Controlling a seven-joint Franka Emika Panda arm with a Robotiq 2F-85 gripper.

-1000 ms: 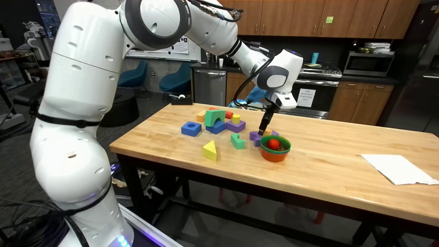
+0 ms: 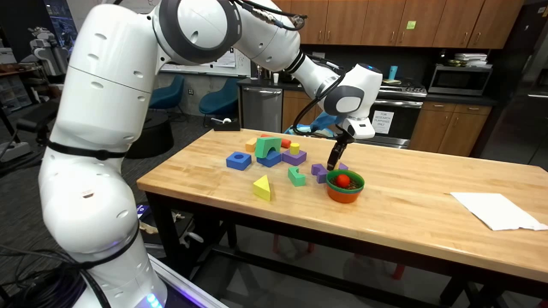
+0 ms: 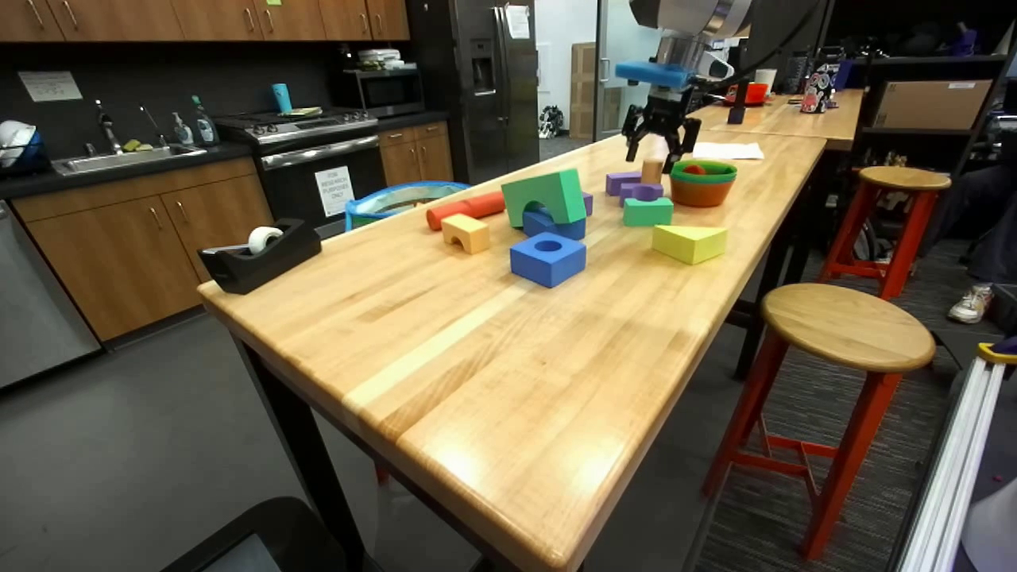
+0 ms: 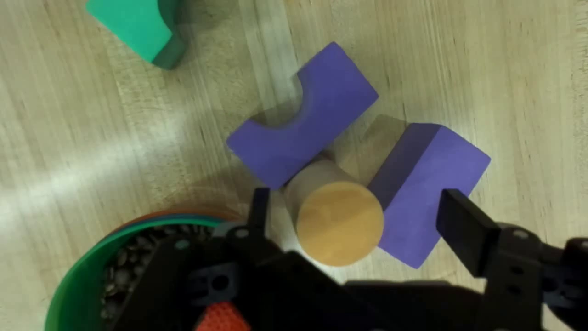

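Note:
My gripper is open, its fingers (image 4: 257,212) apart to the left and right of an upright wooden cylinder (image 4: 340,223) in the wrist view. From exterior view 2, the gripper (image 3: 652,157) is just above the table, around the cylinder (image 3: 652,171). Whether either finger touches it, I cannot tell. A notched purple block (image 4: 317,118) and a purple block with a slanted face (image 4: 435,193) lie close to the cylinder. Beside them sits an orange bowl (image 2: 343,195) with a green rim, holding dark bean-like pieces and a red ball (image 2: 342,180).
Left of the bowl lie a green notched block (image 2: 296,176), a yellow wedge (image 2: 262,188) and a blue block (image 2: 239,161). A green arch (image 2: 268,146) leans on another blue block. White paper (image 2: 495,209) lies far right; the table between it and the bowl is clear.
The arm and gripper have shifted slightly right in exterior view 1. The cylinder's top, visible before behind the gripper, is now hidden there.

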